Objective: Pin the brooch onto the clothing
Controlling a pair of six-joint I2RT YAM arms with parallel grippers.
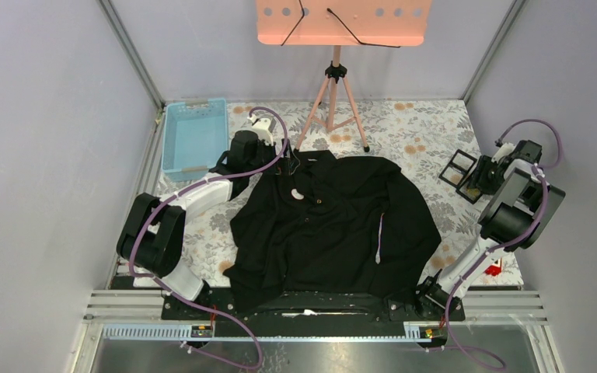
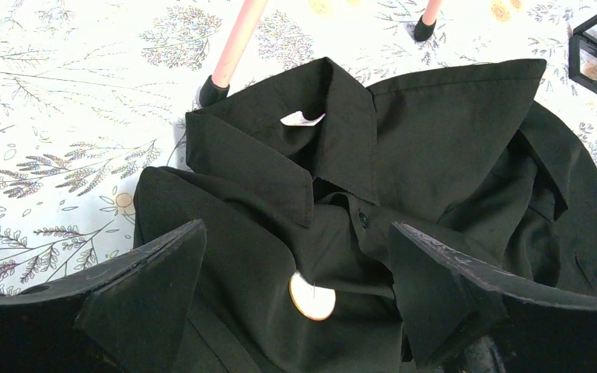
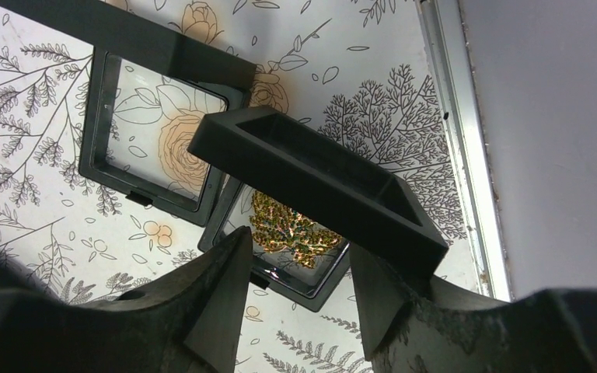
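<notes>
The black jacket (image 1: pixel 334 241) lies spread across the middle of the table. My left gripper stands open over its collar area, where a white oval (image 2: pixel 311 299) shows. In the right wrist view a gold, glittery brooch (image 3: pixel 291 229) lies in an open black frame-like box (image 3: pixel 315 299), with the raised lid (image 3: pixel 311 167) above it. My right gripper is at that box, its fingertips part open, one at the box's near left edge and the other by the lid's lower end.
A second black box (image 3: pixel 93 132) lies beside the first. A blue basket (image 1: pixel 194 132) stands at the back left, a pink music stand (image 1: pixel 342 23) at the back. A small red object (image 1: pixel 494 268) lies at the front right. The wall is close beside my right gripper.
</notes>
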